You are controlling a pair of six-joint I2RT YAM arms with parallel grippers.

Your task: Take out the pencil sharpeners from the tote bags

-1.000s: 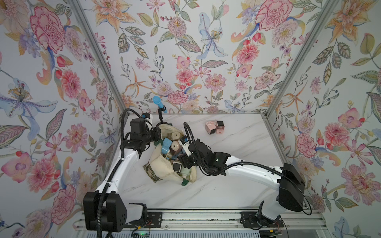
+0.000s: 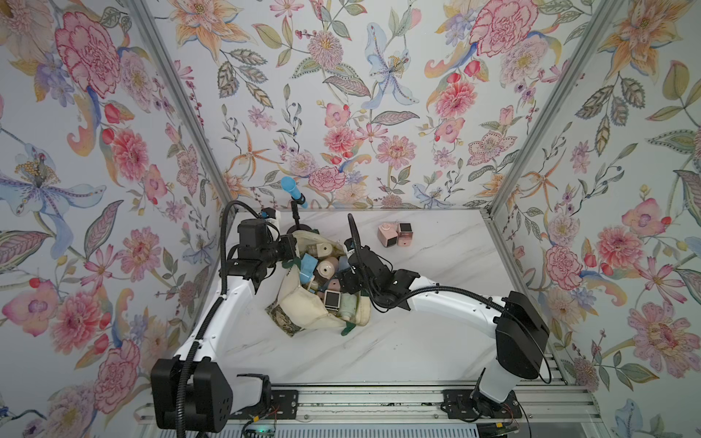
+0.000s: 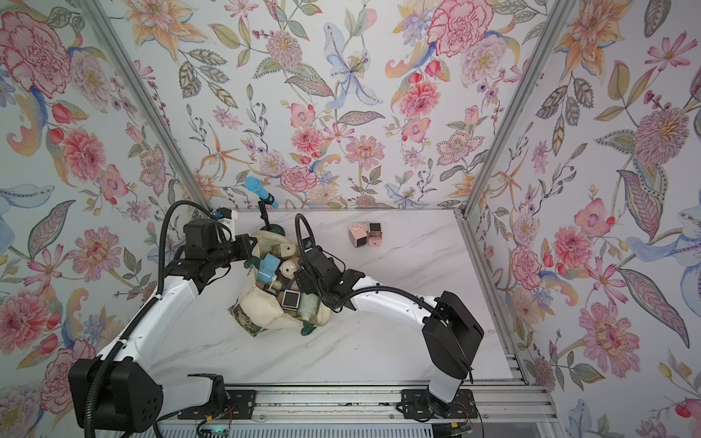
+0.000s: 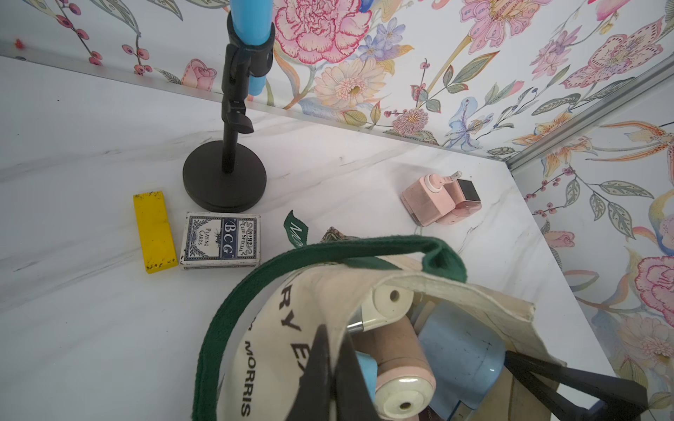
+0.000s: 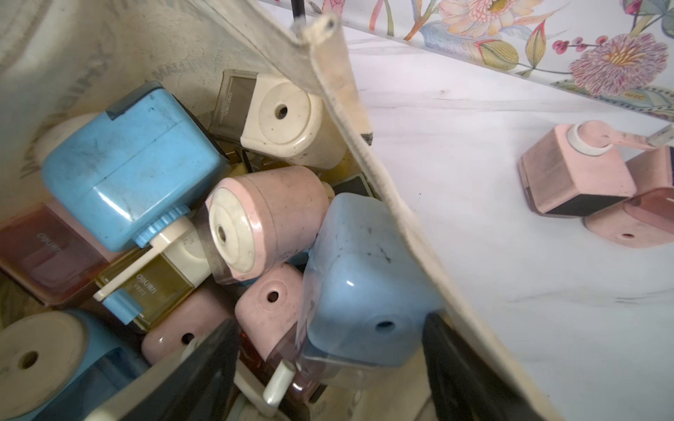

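The cream tote bag lies open, full of pencil sharpeners. My left gripper is shut on a fold of its canvas rim. My right gripper reaches into the bag's right side, fingers apart. A grey-blue sharpener lies against the bag wall, partly between the right fingers; one fingertip is right by its lower corner. Close by are a pink sharpener with a cream face, a small pink one, a bright blue one and a cream one. Deeper ones are partly hidden.
Two pink sharpeners stand on the table at the back. Behind the bag are a black stand with a blue tube, a card box and a yellow block. The table's right side is clear.
My right gripper has moved toward the back of the table along the bag's right side. The bag's right edge and front handle have shifted slightly right. The left arm stays nearly still.
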